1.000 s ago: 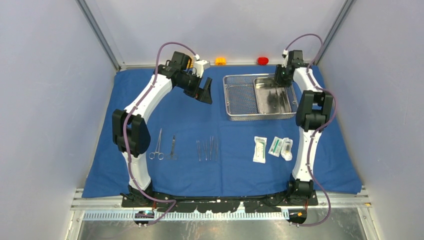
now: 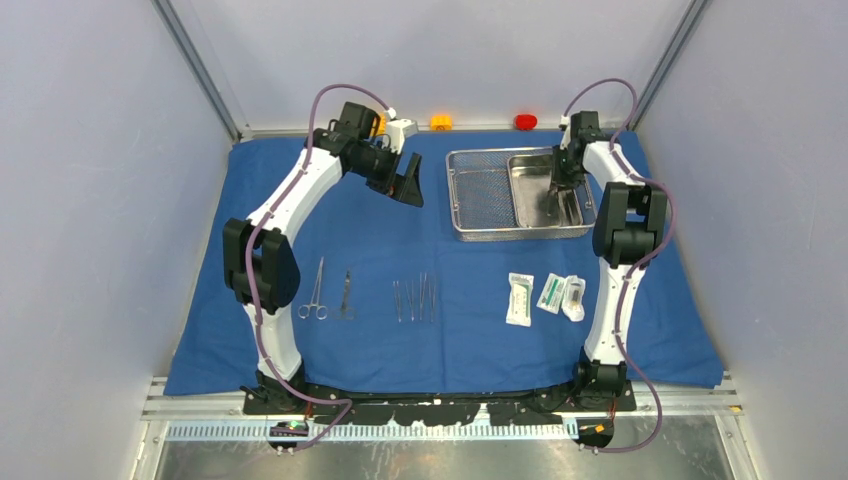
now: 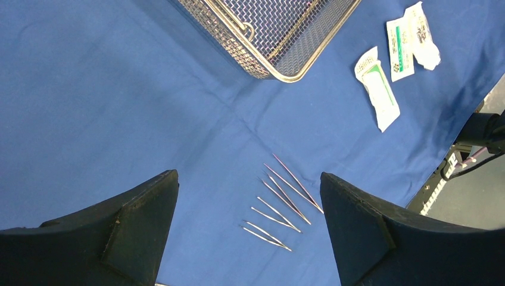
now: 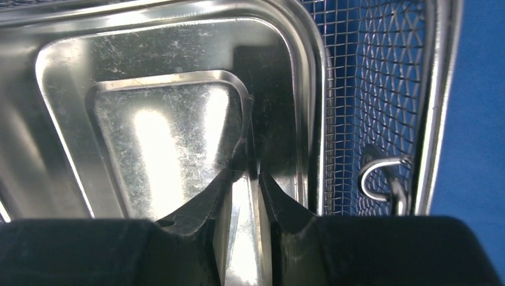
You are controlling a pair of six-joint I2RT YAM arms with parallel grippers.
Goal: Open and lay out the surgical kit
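Note:
My right gripper is down inside the steel inner tray (image 4: 161,149) at the right end of the mesh basket (image 2: 485,234), its fingertips close around a slim metal instrument; whether they grip it is unclear. My left gripper (image 2: 395,190) stands open and empty above the cloth left of the basket. Scissors (image 2: 314,305), a second scissor-like instrument (image 2: 346,300), several tweezers (image 3: 280,215) and wrapped packets (image 3: 377,89) lie on the blue cloth.
The basket's left part (image 2: 485,195) looks empty. Bare cloth (image 2: 470,350) spreads at the front middle. Yellow and red objects (image 2: 525,122) sit along the back edge. Walls bound both sides.
My right gripper has moved slightly toward the front, within the steel tray. The left arm and the laid-out items are unchanged.

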